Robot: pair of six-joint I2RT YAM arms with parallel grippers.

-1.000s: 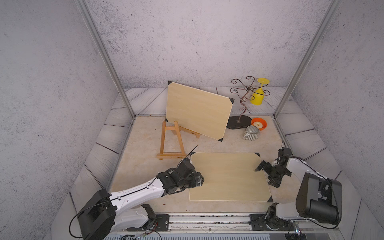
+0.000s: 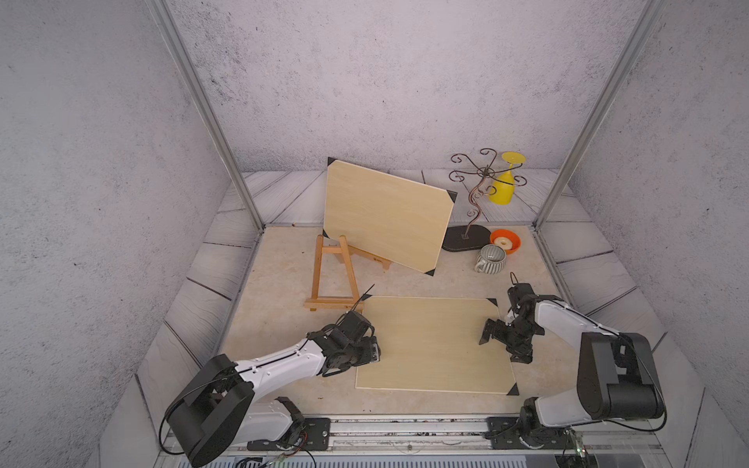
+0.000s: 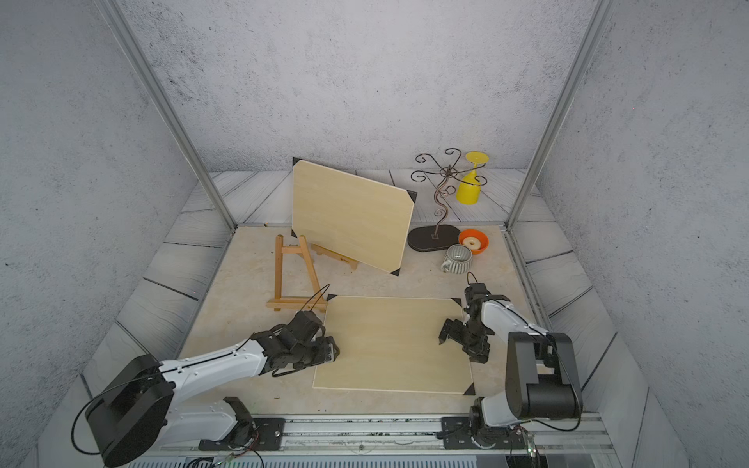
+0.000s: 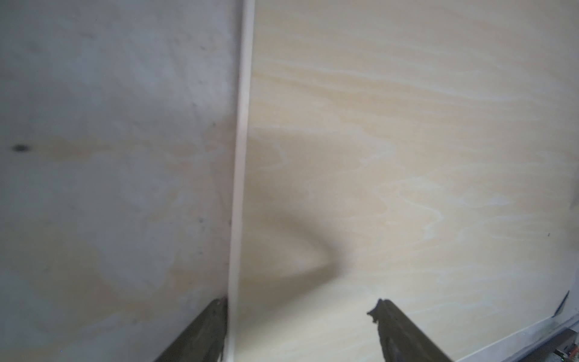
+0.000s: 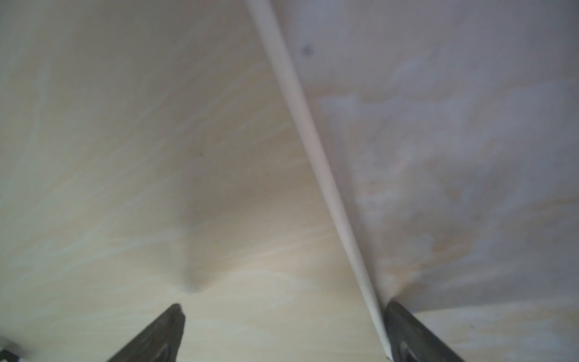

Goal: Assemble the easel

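A plywood board (image 2: 429, 343) with black corners lies flat in front. My left gripper is low at its left edge, fingers apart, one at the edge strip. My right gripper is at the right edge, open, one finger against the edge. A small wooden easel frame (image 2: 316, 273) stands empty behind the left gripper. Another board (image 2: 386, 210) is propped upright on wooden pieces at the back.
At back right are a metal stand (image 2: 464, 241), an orange bowl (image 2: 515, 243), a striped mug (image 2: 490, 261) and a yellow object (image 2: 503, 187). Floor at far left is clear.
My right gripper has moved left and the flat board has shifted left with it. My left gripper has moved leftward.
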